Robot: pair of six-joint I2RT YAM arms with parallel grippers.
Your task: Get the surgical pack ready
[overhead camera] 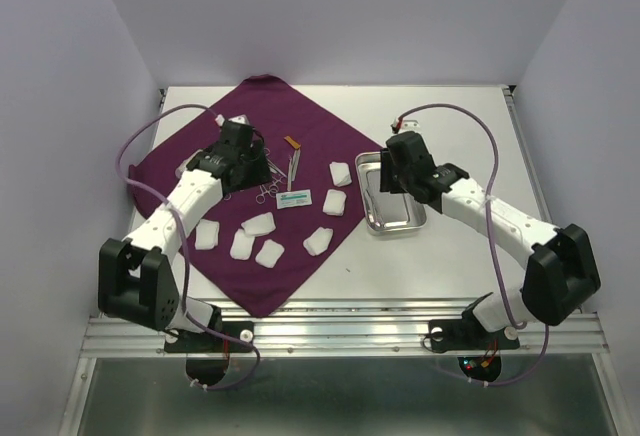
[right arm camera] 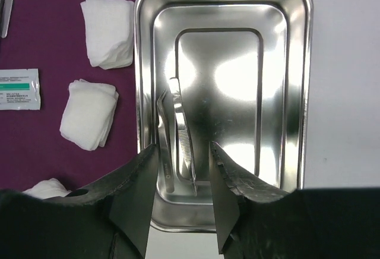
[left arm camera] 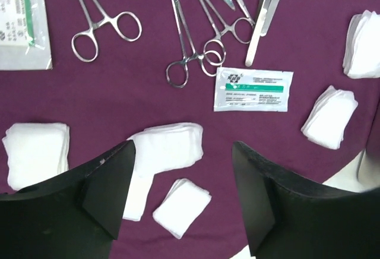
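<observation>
My left gripper hangs part open over the purple cloth (left arm camera: 107, 98), nothing between its fingers. Below it are white gauze stacks (left arm camera: 170, 146), scissor-like clamps (left arm camera: 89, 36), long tweezers (left arm camera: 258, 27) and a green-striped packet (left arm camera: 253, 89). My right gripper is above the steel tray (right arm camera: 303, 92), its fingers apart; two tweezers (right arm camera: 182, 128) lie in the tray's left half.
The white table (overhead camera: 470, 126) is clear right of and behind the tray. Several more gauze stacks (overhead camera: 318, 240) lie across the cloth; a small orange item (overhead camera: 292, 142) lies near its back.
</observation>
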